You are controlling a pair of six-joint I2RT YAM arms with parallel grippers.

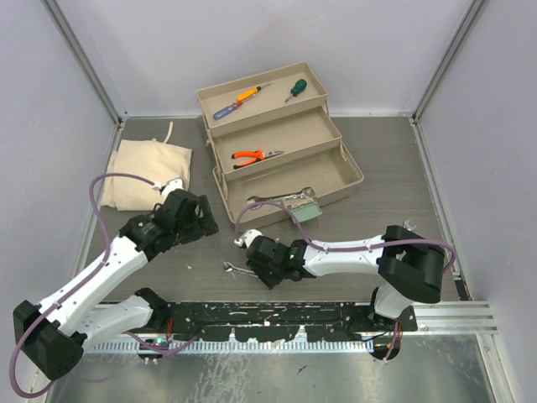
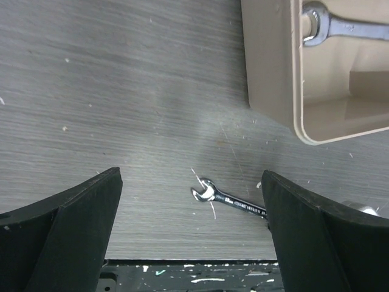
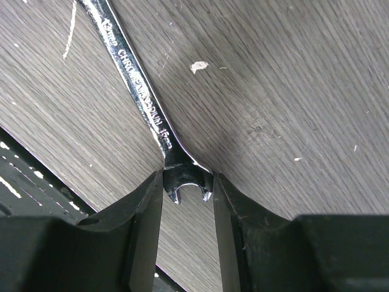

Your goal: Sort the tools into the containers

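Note:
A small dark chrome wrench (image 3: 138,82) lies on the table in front of the toolbox; its open end (image 1: 227,266) shows in the top view. My right gripper is down at its other end, the fingers narrow, one fingertip against each side of the wrench head. How firmly they press cannot be told. In the left wrist view the same wrench (image 2: 234,201) is partly hidden by a finger. My left gripper (image 1: 206,217) stands open and empty, left of the tiered toolbox (image 1: 289,180). Larger wrenches (image 1: 281,197) rest in its lowest tray.
Orange pliers (image 1: 256,156) occupy the middle tray; screwdrivers (image 1: 241,100) and a green-handled one (image 1: 298,86) fill the top. A beige cloth bag (image 1: 147,174) lies at the left. Table right of the toolbox is mostly clear.

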